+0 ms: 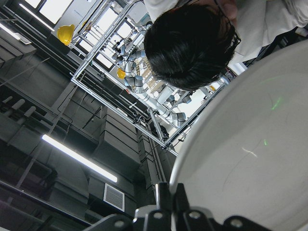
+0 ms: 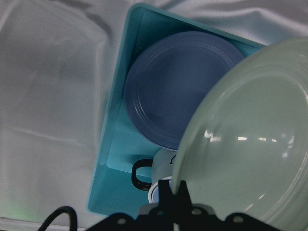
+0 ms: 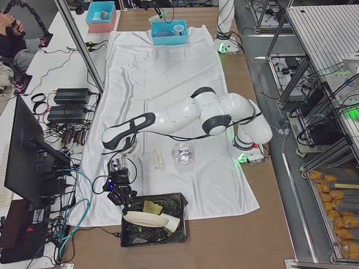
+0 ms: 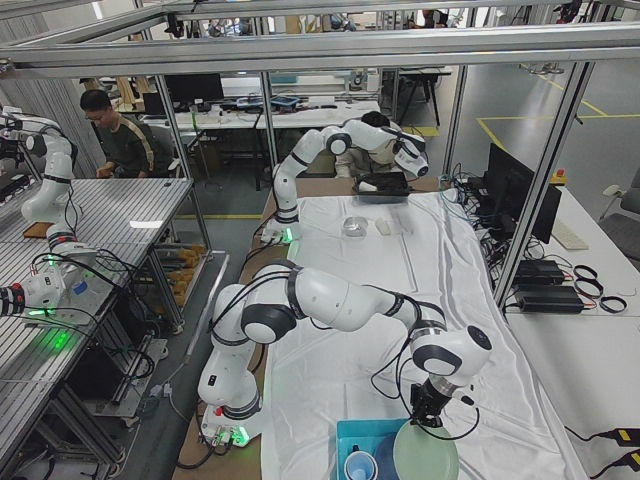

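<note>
A cream plate (image 3: 145, 219) is tilted up over a black lined bin (image 3: 153, 238), with my left gripper (image 3: 124, 208) shut on its rim; in the left wrist view it (image 1: 245, 144) fills the right. Inside the bin are a yellow item (image 3: 152, 208) and a white one (image 3: 173, 223). My right gripper is shut on the rim of a pale green plate (image 2: 245, 134), held over a turquoise bin (image 2: 115, 192). That bin holds a blue plate (image 2: 178, 82) and a mug (image 2: 162, 168) with a black handle.
A clear crumpled-looking round item (image 3: 183, 153) and a pale strip (image 3: 159, 159) lie on the white cloth (image 3: 162, 78) between the bins. A person's head (image 1: 190, 48) is in the left wrist view. Cables run along the monitor side.
</note>
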